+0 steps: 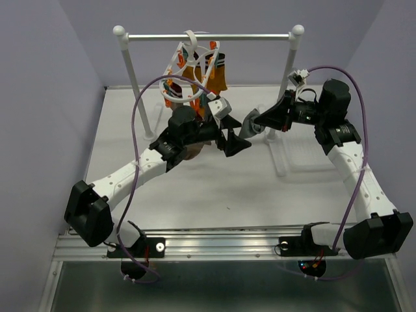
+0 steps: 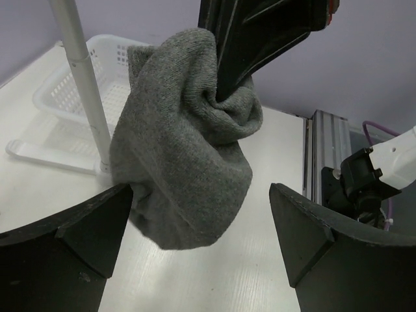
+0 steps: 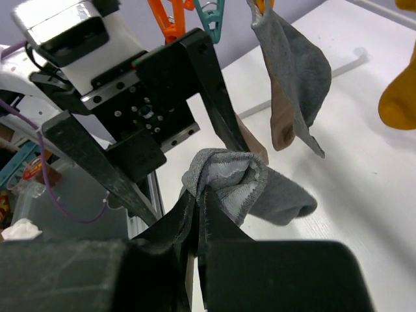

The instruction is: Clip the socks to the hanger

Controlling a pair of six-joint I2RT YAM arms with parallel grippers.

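Note:
A grey sock [image 1: 252, 125] [image 2: 182, 136] [image 3: 227, 182] is held by my right gripper [image 1: 273, 118], shut on it. My left gripper [image 1: 234, 135] stands open just left of the sock, its two fingers either side of the sock's lower part in the left wrist view. Behind, a white round hanger [image 1: 170, 91] with orange and teal clips hangs from the rail [image 1: 247, 37], carrying mustard socks [image 1: 218, 75] and, in the right wrist view, a grey sock [image 3: 299, 78].
A white basket [image 2: 49, 97] stands at the back right beside a rail post [image 2: 83, 78]. The front middle of the white table [image 1: 214, 195] is clear. The hanger and its socks are close behind my left arm.

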